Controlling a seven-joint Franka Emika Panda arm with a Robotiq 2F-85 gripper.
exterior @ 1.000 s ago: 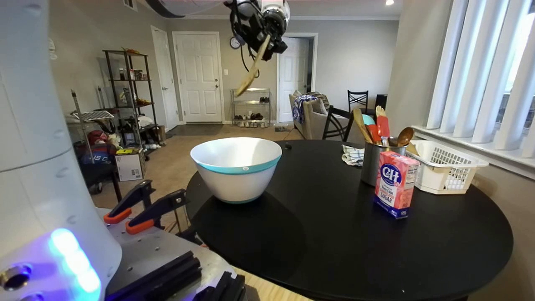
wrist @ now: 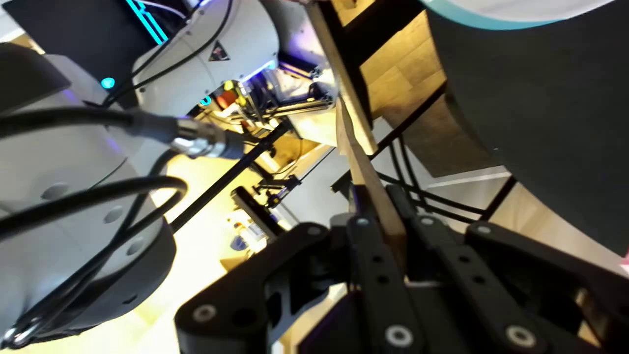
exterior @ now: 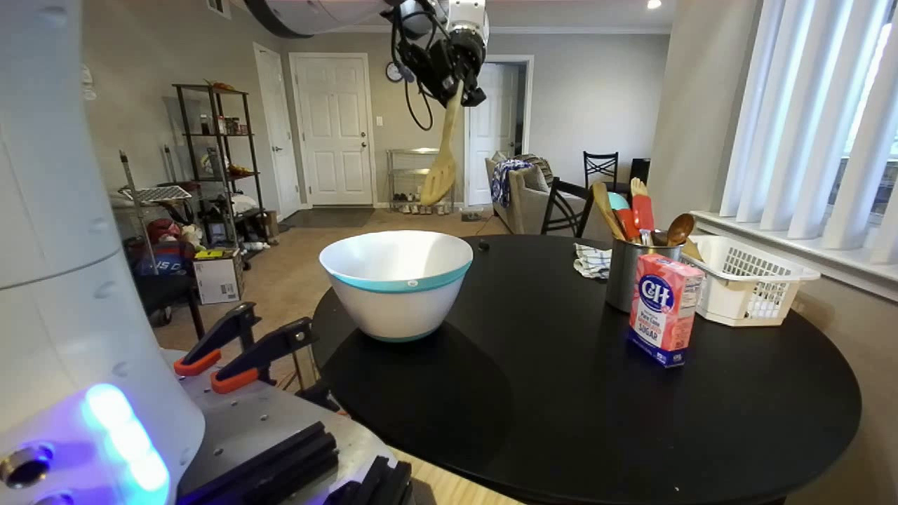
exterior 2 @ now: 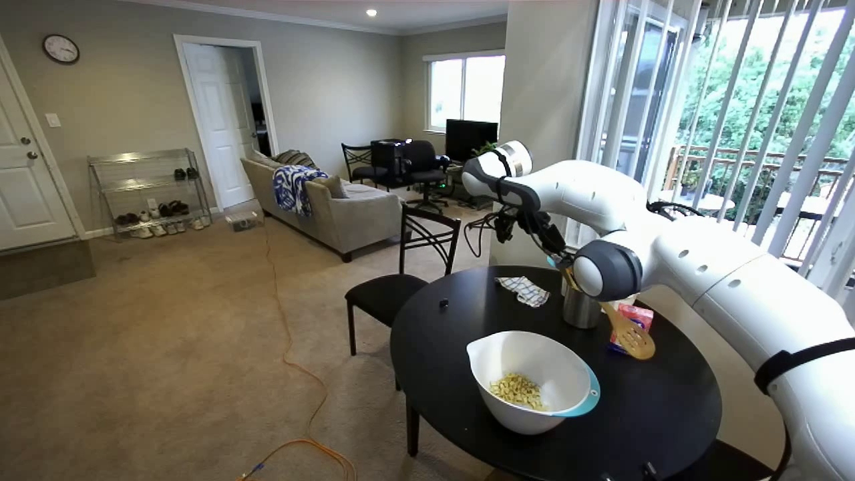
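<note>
A slotted wooden spoon point(exterior: 440, 172) hangs head-down from my gripper point(exterior: 464, 88), which is shut on its handle. In the wrist view the handle point(wrist: 377, 197) runs out from between the black fingers. Below the spoon, on the round black table, sits a white bowl with a teal rim point(exterior: 396, 286). Exterior view 2 shows small pale yellow pieces point(exterior 2: 518, 391) at the bottom of that bowl. The spoon head point(exterior 2: 633, 335) is clear of the bowl and above the table, touching nothing that I can see.
A metal canister point(exterior: 624, 273) holding several utensils stands at the right, with a pink sugar box point(exterior: 665, 310) in front and a white basket point(exterior: 753, 282) to its right. A checkered cloth point(exterior 2: 525, 290) lies near the back edge. The table's point(exterior: 547, 404) front middle is bare.
The spoon has swung from a slant towards hanging more upright, its head lower and further right in exterior view 1. My gripper has shifted slightly right and down. The bowl has not moved.
</note>
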